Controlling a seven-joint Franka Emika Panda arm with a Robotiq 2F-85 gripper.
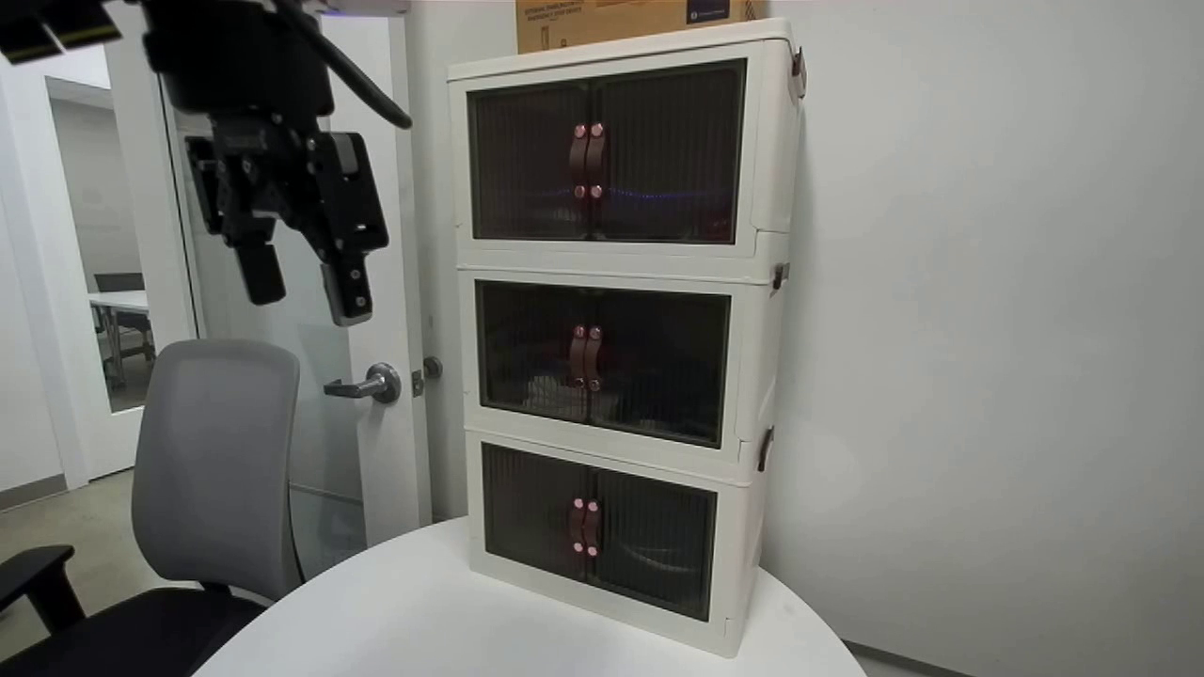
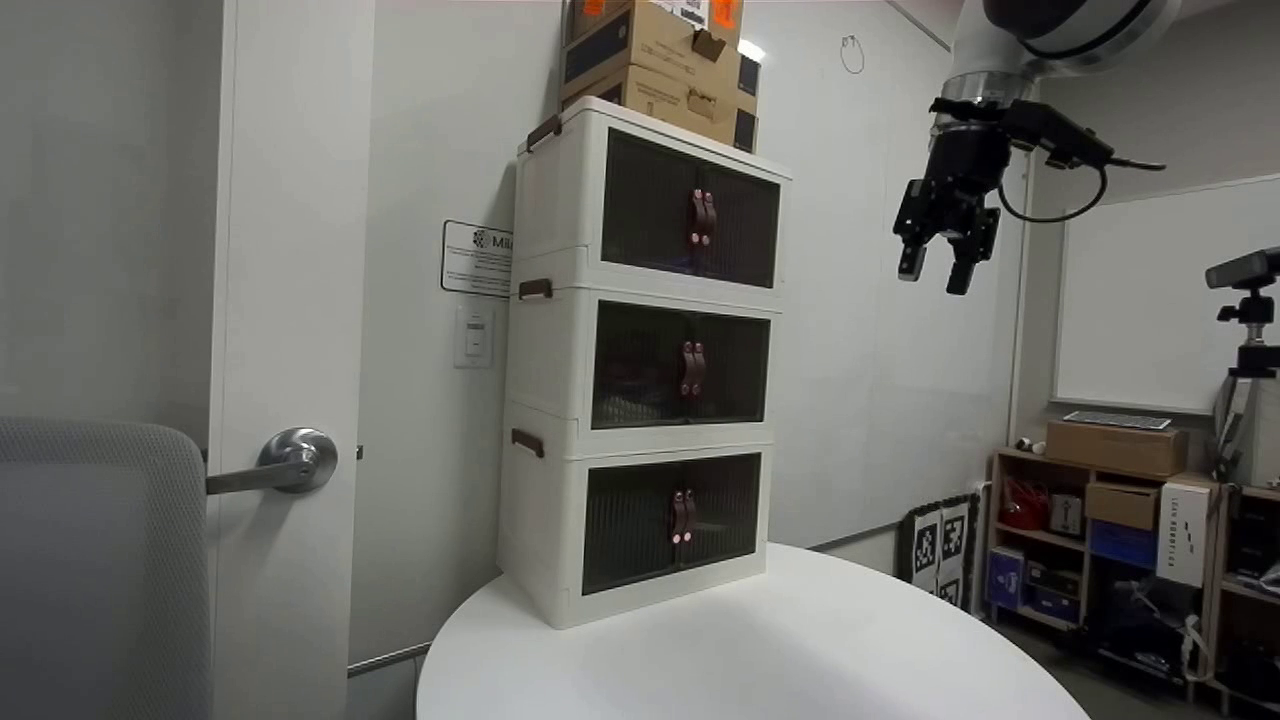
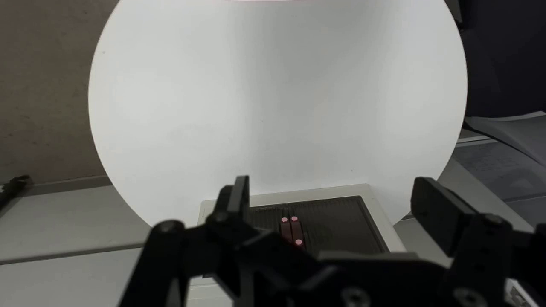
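Note:
A white three-tier cabinet stands on the round white table, each tier with a pair of dark ribbed doors. All the doors look closed; brown strap handles sit side by side at the middle of the top tier, the middle tier and the bottom tier. My gripper hangs in the air away from the cabinet's front, fingers down and spread, with nothing between them. In the wrist view, one dark-doored tier shows low between the fingers, partly hidden by the gripper.
The table is bare in front of the cabinet. Cardboard boxes rest on the cabinet's top. A grey chair and a door with a lever handle stand beside it; a wall is close behind.

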